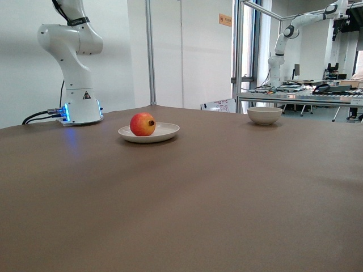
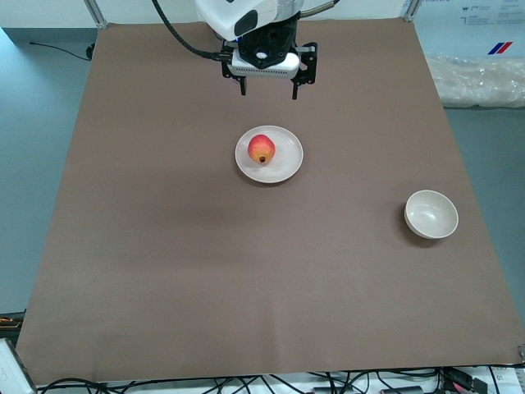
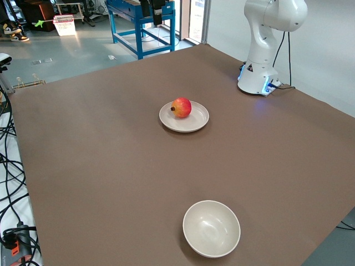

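Note:
A red pomegranate rests on a white plate in the middle of the brown table. An empty white bowl stands apart from the plate, to its right in the left camera view. The gripper hangs above the table's far edge in that view, away from the pomegranate, its two black fingers apart with nothing seen between them. In the top view it is out of frame.
The brown table is otherwise clear. The arm's base stands at the table edge behind the plate. Cables run along the outer edge of the table.

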